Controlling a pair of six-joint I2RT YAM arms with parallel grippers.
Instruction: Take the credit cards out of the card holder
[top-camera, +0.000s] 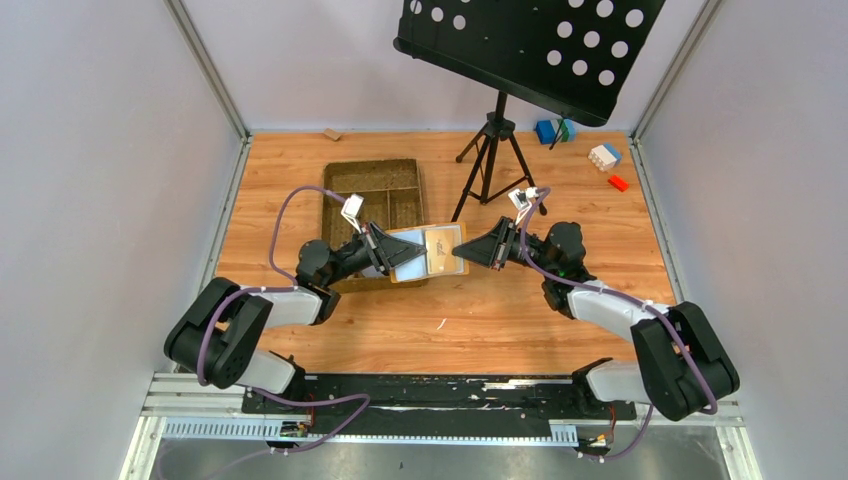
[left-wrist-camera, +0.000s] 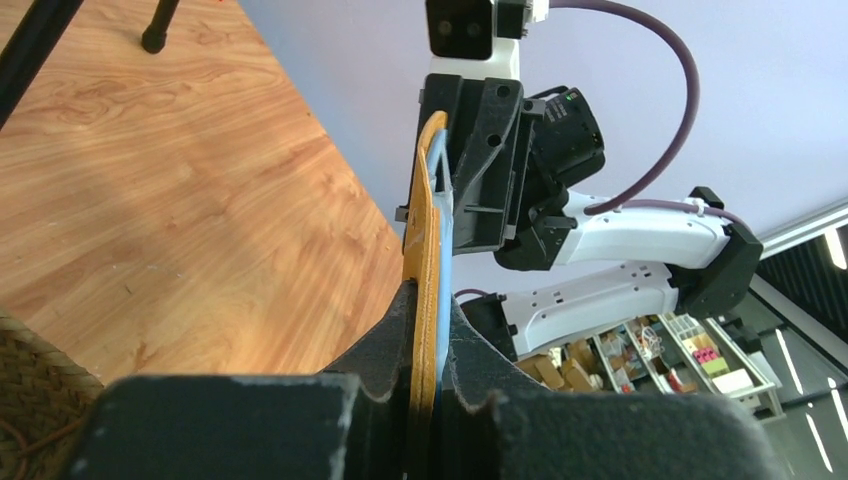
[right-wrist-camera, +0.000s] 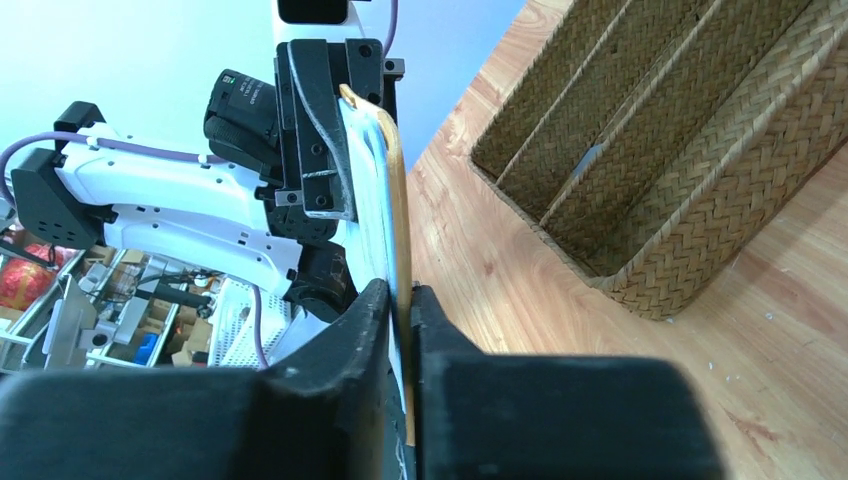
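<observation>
Between my two arms hangs an open card holder (top-camera: 412, 267), tan-edged with a light blue inside. A pale gold card (top-camera: 440, 252) shows in its right half. My left gripper (top-camera: 408, 256) is shut on the holder's left side, and my right gripper (top-camera: 474, 258) is shut on its right edge. In the left wrist view the holder (left-wrist-camera: 425, 270) appears edge-on, rising from between the fingers. From the right wrist the holder (right-wrist-camera: 397, 210) also looks like a thin upright strip. Whether the right fingers pinch the card too is hidden.
A woven basket (top-camera: 421, 180) with compartments lies behind and below my left gripper. At the back stands a black music stand (top-camera: 487, 150), with blocks (top-camera: 604, 157) to its right. The front middle of the table is mostly clear.
</observation>
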